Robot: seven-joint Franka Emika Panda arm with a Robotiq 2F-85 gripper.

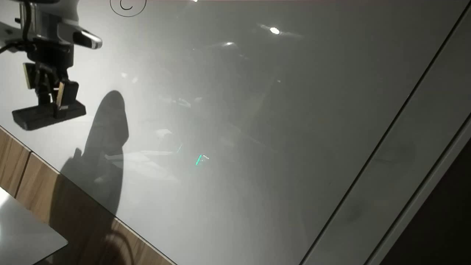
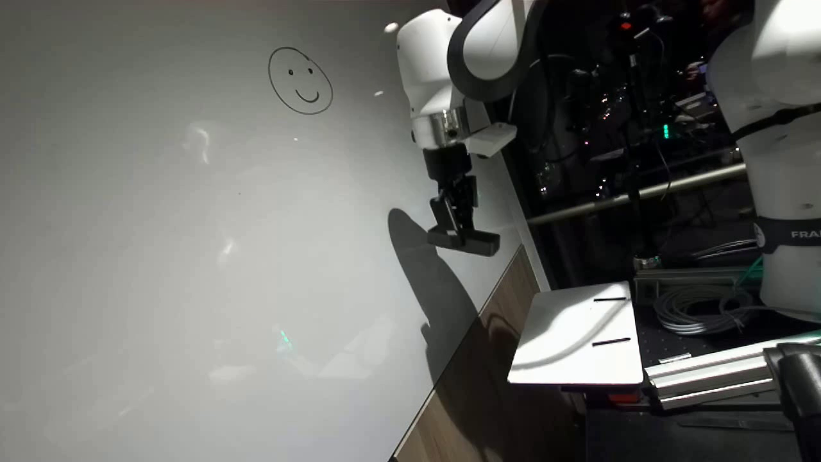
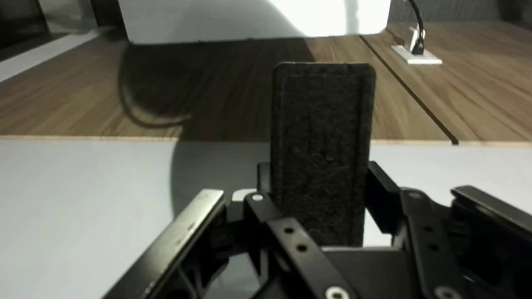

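A dark, oblong eraser-like block [image 3: 322, 144] with a fuzzy face is clamped by my gripper, one finger on each side of it. In exterior view 2 the gripper [image 2: 456, 218] points down and holds the block [image 2: 464, 240] crosswise, in front of the whiteboard [image 2: 154, 254]. Exterior view 1 has the block [image 1: 48, 115] at the left, under the gripper [image 1: 49, 95]. A smiley face [image 2: 300, 81] is drawn in black on the board, up and to the left of the arm; only its lower part [image 1: 127, 8] appears in exterior view 1. There is no contact between block and board.
Wood panelling [image 2: 469, 377] borders the board's lower edge. A white platform [image 2: 569, 362] with two dark slots stands below and to the right of the gripper. Coiled cables [image 2: 696, 308] lie near the arm's base. Much of the board is bare.
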